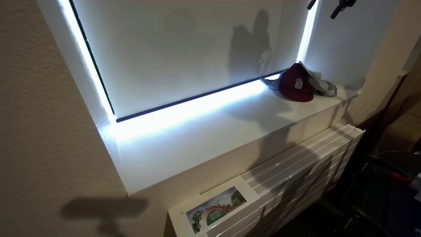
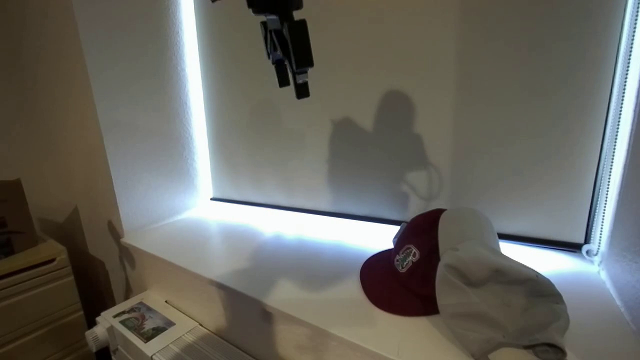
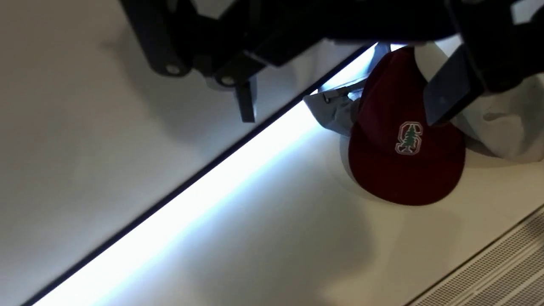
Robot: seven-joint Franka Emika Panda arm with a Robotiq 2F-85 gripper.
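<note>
A dark red cap point(image 1: 296, 83) with a tree-and-letter emblem rests on the windowsill, beside a pale grey cap point(image 2: 489, 288) that lies against its side. High above the sill, my gripper point(image 2: 292, 83) points down in front of the blind. Its two fingers stand well apart in the wrist view, a narrow one point(image 3: 245, 103) against the blind and a broader one point(image 3: 449, 92) overlapping the view of the red cap. Nothing shows between them, so the gripper is open. Only its fingertips point(image 1: 335, 12) enter the top of exterior view 1.
A roller blind point(image 1: 177, 47) covers the window, with bright light under its lower bar. The sill point(image 1: 189, 146) is clear to the left of the caps. Below it runs a white radiator point(image 1: 292, 170) with a picture card point(image 1: 216, 209). A bead chain point(image 2: 606, 150) hangs at the right.
</note>
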